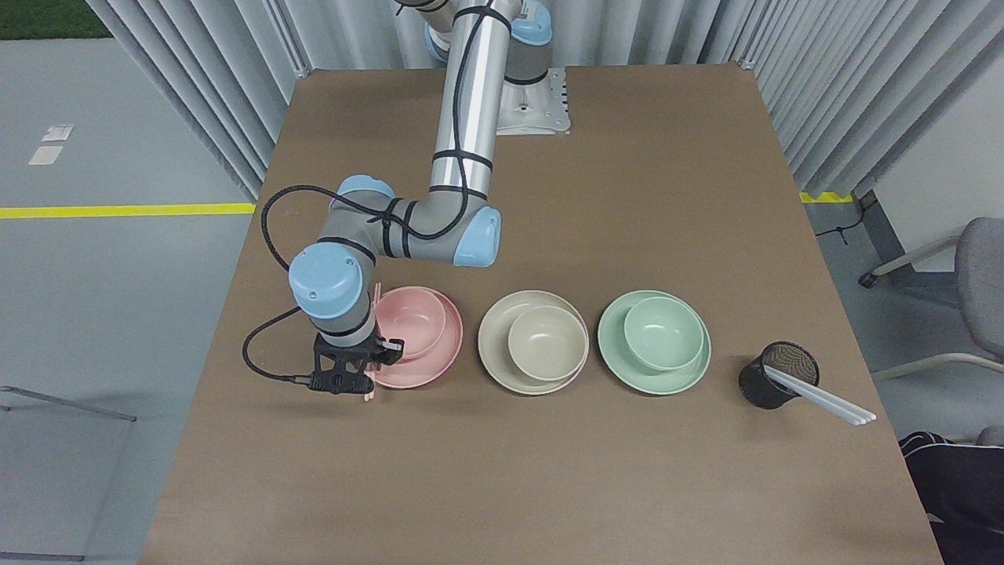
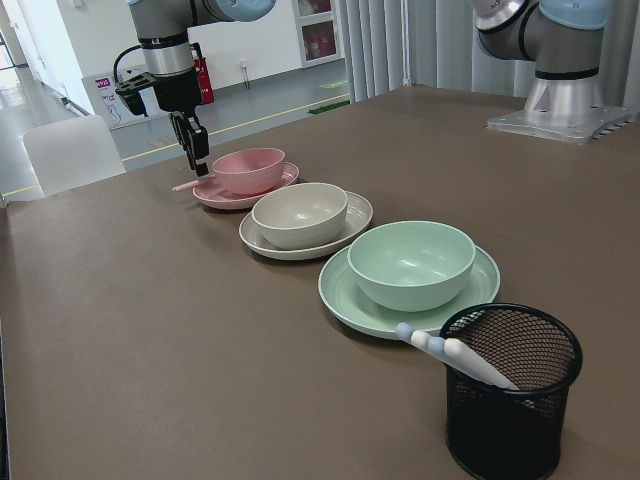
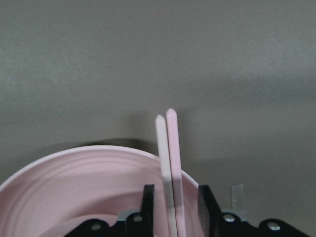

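Observation:
Pink chopsticks (image 3: 176,174) lie side by side across the rim of a pink plate (image 3: 89,182); a pink bowl (image 2: 248,172) sits on that plate (image 1: 425,367). My gripper is right over the chopsticks, open, one finger on each side of them. In the left view the gripper (image 2: 198,162) hangs at the pink plate's edge, near the chopstick end. Whether it touches anything is unclear.
Cream bowl (image 1: 546,340) on a cream plate, green bowl (image 1: 661,329) on a green plate, and a black mesh cup (image 1: 760,386) holding pale chopsticks line the table to the right. The table's front half is clear.

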